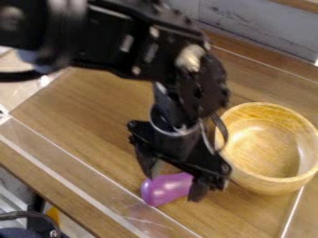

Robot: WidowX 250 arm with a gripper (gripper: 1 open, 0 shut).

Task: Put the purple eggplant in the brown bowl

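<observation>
The purple eggplant [165,190] lies on the wooden table in front and to the left of the brown bowl [302,153]. Its rounded end shows below my gripper [183,174], while its other end is hidden behind the dark fingers. The gripper has its fingers apart, pointing down over the eggplant, and does not hold it. Whether the fingers touch its skin is hard to make out. The bowl is upright and empty where its inside can be seen.
Close to my gripper's right side stands the bowl's left rim. Bare wooden table [74,116] stretches to the left. A clear panel or edge [74,177] runs along the front left, with cables [32,218] beyond it.
</observation>
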